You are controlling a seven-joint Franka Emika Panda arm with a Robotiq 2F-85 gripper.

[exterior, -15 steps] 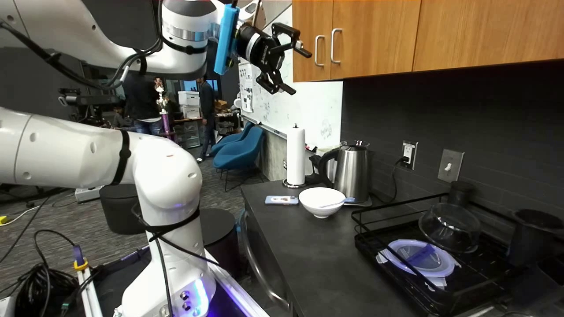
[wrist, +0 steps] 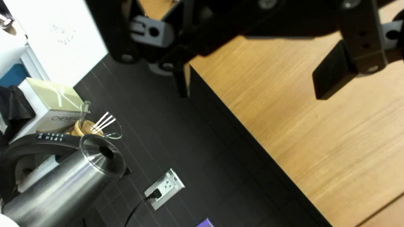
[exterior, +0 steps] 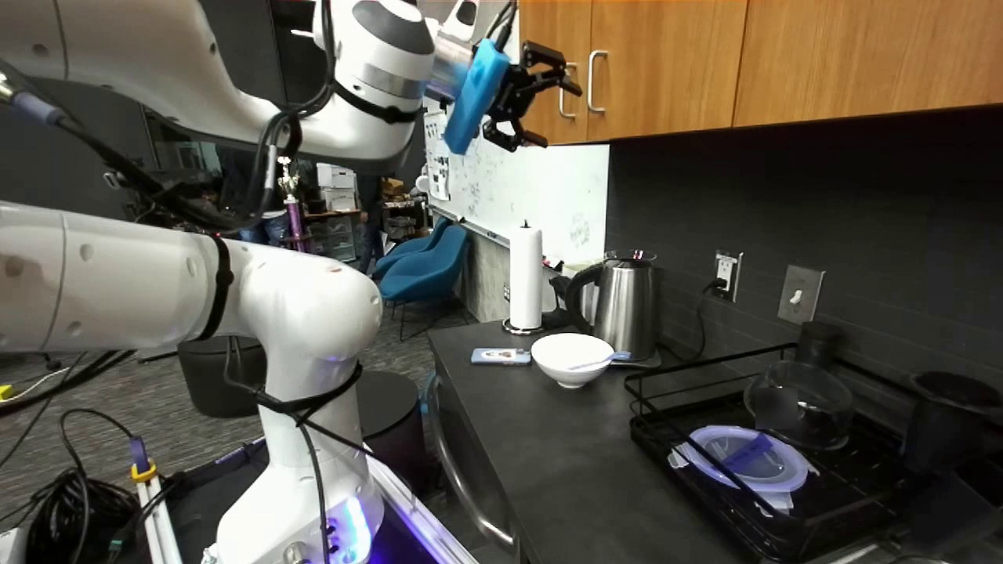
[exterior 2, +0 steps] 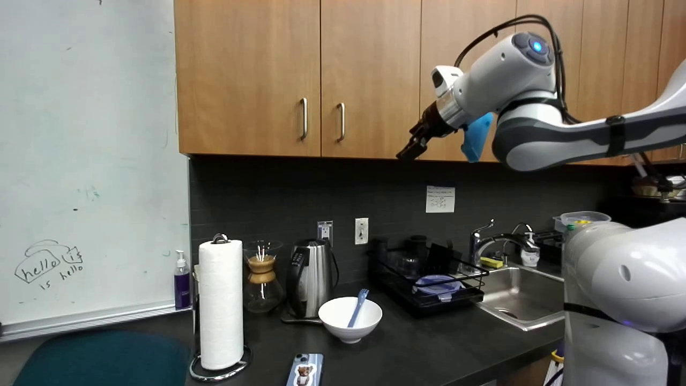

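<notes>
High above the counter, my gripper [exterior: 552,114] is open, with nothing between its fingers. In exterior view 1 it overlaps the cabinet door handles [exterior: 596,81]; in exterior view 2 it hangs in front of the wooden cabinet [exterior 2: 371,71], well to the right of both handles. The wrist view has the two dark finger pads [wrist: 333,72] wide apart, with wood and dark wall behind. Far below stands a white bowl [exterior 2: 341,319] holding a blue utensil [exterior 2: 357,307]. A steel kettle [exterior: 628,305] is behind the bowl, and a phone [exterior: 500,356] lies beside it.
A paper towel roll [exterior 2: 221,302] and a glass coffee maker [exterior 2: 262,292] stand left of the kettle. The black dish rack [exterior: 649,413] holds a lidded container and a clear bowl. Bare counter [exterior: 588,451] lies in front of the rack.
The arm has swung to the right in exterior view 1, bringing the gripper closer to the cabinet handles. The wrist has turned, and the gripper remains open.
</notes>
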